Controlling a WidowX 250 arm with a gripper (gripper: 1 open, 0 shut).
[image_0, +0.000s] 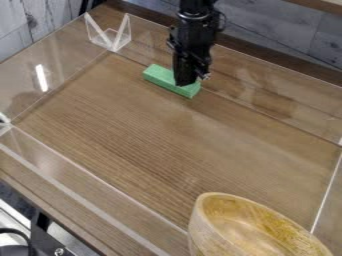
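My black gripper hangs from the top centre of the view, with its tip over a green block lying on the wooden table. The tip hides part of the block's back edge. I cannot tell whether the fingers are open or shut, or whether they touch the block.
A yellow oval bowl sits at the bottom right. A clear plastic V-shaped piece stands at the back left. The wooden table is otherwise clear in the middle and on the right. A dark gap with cables borders the lower left.
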